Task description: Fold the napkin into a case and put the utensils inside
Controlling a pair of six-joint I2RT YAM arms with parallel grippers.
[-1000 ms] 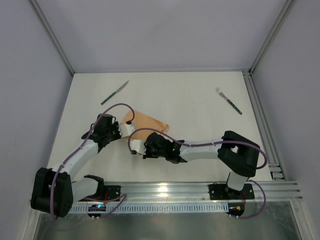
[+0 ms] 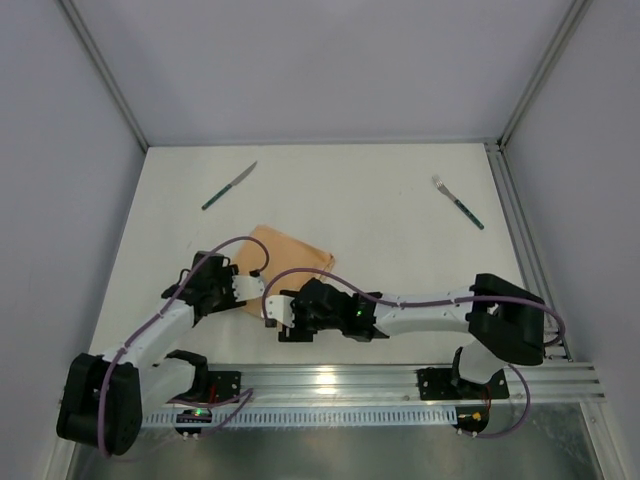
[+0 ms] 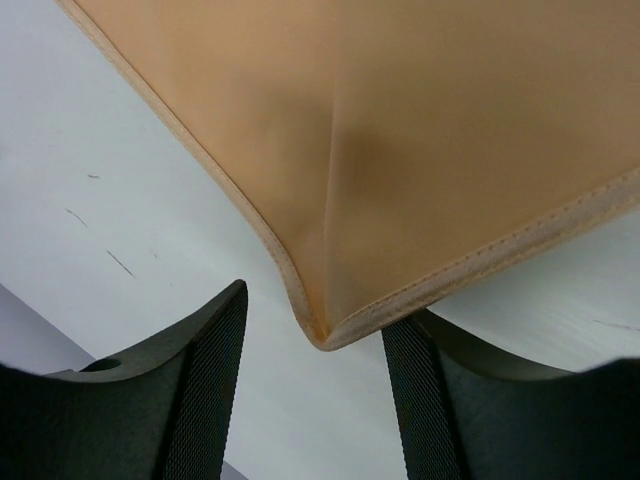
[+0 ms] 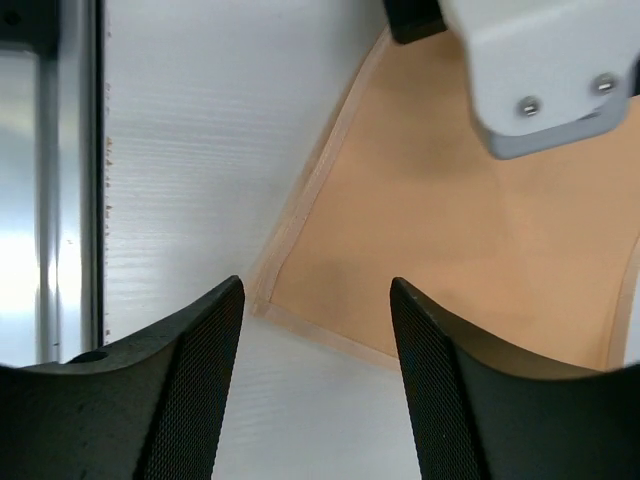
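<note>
The tan napkin (image 2: 290, 250) lies on the white table left of centre, partly covered by both arms. At its left side, my left gripper (image 2: 250, 287) is open. In the left wrist view, a slightly raised, creased napkin corner (image 3: 330, 230) reaches into the gap between the spread fingers, not pinched. My right gripper (image 2: 275, 318) is over the near edge, also open. Its fingers (image 4: 205, 370) stand apart in the right wrist view, and a flat napkin corner (image 4: 330, 270) shows beyond them. A green-handled knife (image 2: 230, 185) and fork (image 2: 458, 203) lie apart from the napkin.
The table (image 2: 390, 210) is bare between the napkin and the fork. A metal rail (image 2: 320, 380) runs along the front edge. Both grippers are close together, and part of the left one hangs at the top of the right wrist view.
The napkin has slid slightly toward the table's front. Both grippers have come forward too, the right one also shifting right. Knife and fork stay put.
</note>
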